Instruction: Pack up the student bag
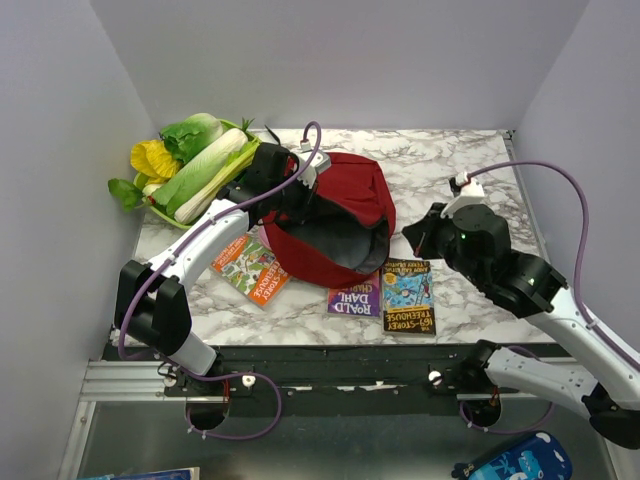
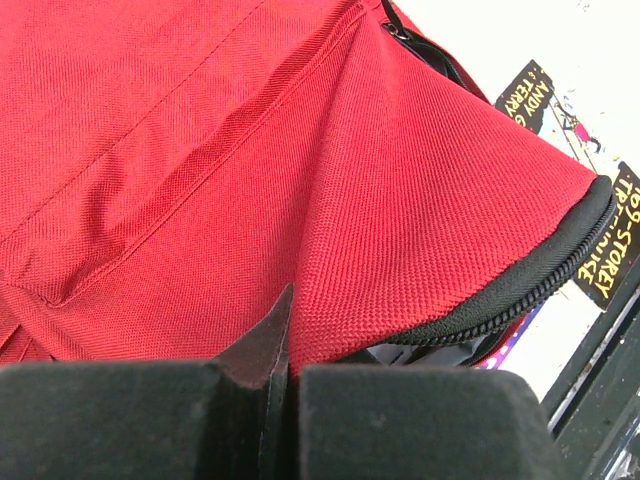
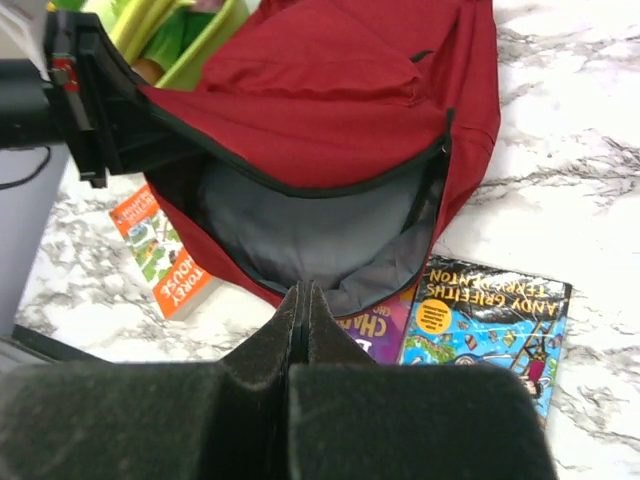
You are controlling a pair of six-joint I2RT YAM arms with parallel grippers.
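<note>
The red bag lies on the marble table with its dark-lined mouth facing the front. My left gripper is shut on the red fabric at the mouth's upper rim, holding it raised; this fold of the bag fills the left wrist view. No book shows inside the mouth. Just right of the bag hovers my right gripper, shut with nothing between its fingers. A blue-and-black Treehouse book lies flat below it. Beside that, a purple Roald Dahl book is partly covered by the bag. An orange-green book lies at left.
A green bowl heaped with vegetables stands at the back left. At the bottom edge of the top view are a blue patterned pouch and part of another book. The table's right side is clear.
</note>
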